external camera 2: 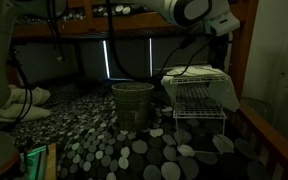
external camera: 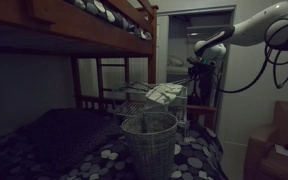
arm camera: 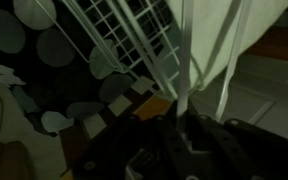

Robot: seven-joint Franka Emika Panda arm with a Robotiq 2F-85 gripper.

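A white cloth (external camera: 164, 94) lies over the top of a white wire rack (external camera 2: 199, 110) and hangs down its right side in exterior view 2. My gripper is shut, and a white clothes hanger runs up from between its fingers. In exterior view 1 the gripper (external camera: 196, 78) is a dark shape just right of the cloth, close to the rack.
A woven bin (external camera: 151, 145) stands on the dotted bedding (external camera 2: 144, 160), beside the rack. The upper bunk (external camera: 84, 25) overhangs from the left. A brown chair (external camera: 279, 140) is at the right.
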